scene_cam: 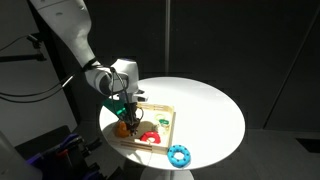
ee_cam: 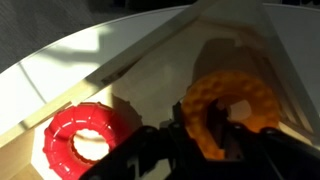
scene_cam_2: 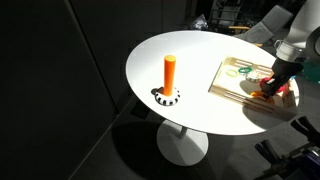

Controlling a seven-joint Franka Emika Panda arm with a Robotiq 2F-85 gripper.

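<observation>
A wooden tray (scene_cam: 171, 125) sits on the left part of the white table, close to the robot. My gripper (scene_cam: 131, 123) points down into its near left part. In the wrist view an orange bumpy ring (ee_cam: 250, 88) lies under the dark fingers, which overlap its lower edge; the gap between them is too dark to judge. A red ring (ee_cam: 65, 126) rests in the tray to the left, apart from the fingers. The orange ring (scene_cam: 123, 129) is partly hidden by the gripper in the first exterior view.
Green and yellow pieces (scene_cam: 163, 122) lie further along the tray. A blue ring (scene_cam: 179, 156) is on the table outside it, near the front edge. An orange post (scene_cam_2: 169, 75) stands on a round base in the second exterior view. The table's right side is bare.
</observation>
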